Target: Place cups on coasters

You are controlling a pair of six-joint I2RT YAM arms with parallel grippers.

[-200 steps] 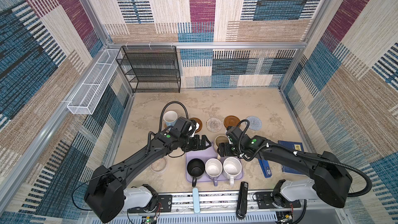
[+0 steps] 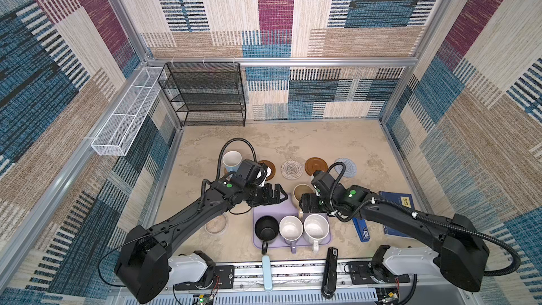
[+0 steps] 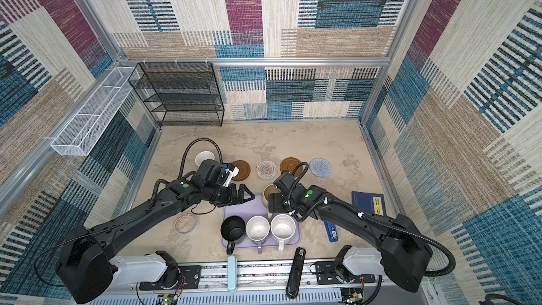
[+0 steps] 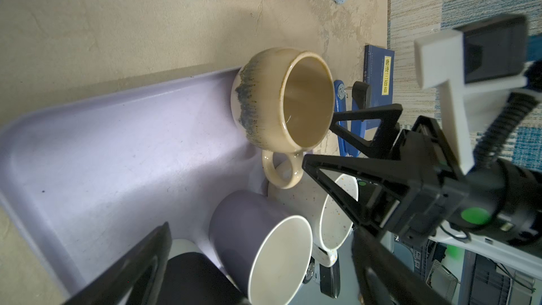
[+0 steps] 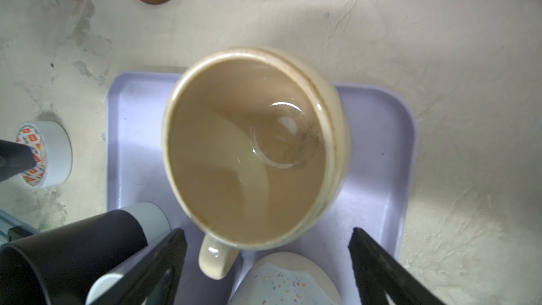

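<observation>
A beige mug [image 5: 254, 152] with blue drips sits on the back right of the lilac tray [image 2: 265, 213]; my right gripper is over its handle side, fingers apart, not visibly gripping. Black [image 2: 266, 230], lilac [image 2: 291, 227] and white [image 2: 316, 227] mugs line the tray's front. My left gripper [image 2: 275, 195] stands open above the tray's left part. A white-and-blue cup [image 2: 232, 159] sits at back left. Coasters lie behind: wooden [image 2: 315, 165], patterned [image 2: 292, 170], pale blue [image 3: 320, 167], and another wooden one [image 3: 241, 170].
A blue book [image 3: 367, 202] and blue tool [image 2: 361, 231] lie to the right, a tape roll [image 3: 185, 223] to the left. A black wire rack [image 2: 203, 93] stands at back left. The back right of the table is clear.
The right arm has shifted slightly right over the beige mug. The left arm and the objects look unchanged.
</observation>
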